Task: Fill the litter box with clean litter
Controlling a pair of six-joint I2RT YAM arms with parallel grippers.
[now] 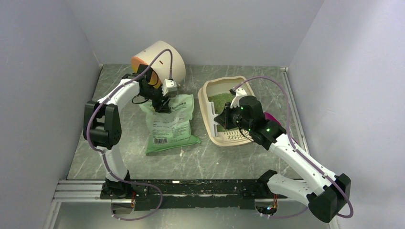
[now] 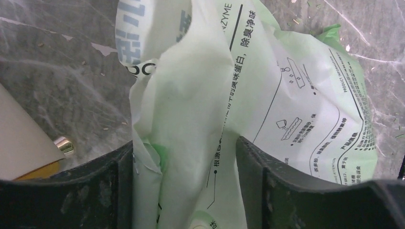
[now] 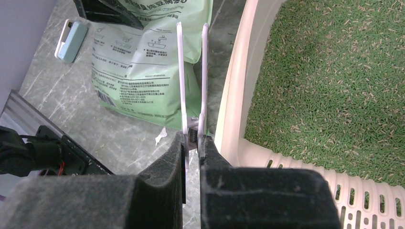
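Observation:
A green-white litter bag lies left of the litter box. My left gripper is over the bag's upper end; in the left wrist view, a folded bag edge stands between its part-open fingers, the grip unclear. My right gripper is shut on a pale lilac-white tool at the box's left rim; its far end is hard to make out. Green pellets cover the box floor, above a slotted panel.
A large cream cylinder with an orange opening stands at the back left. A magenta object is partly hidden right of the box. Grey walls bound the table; bare table shows in front of the bag.

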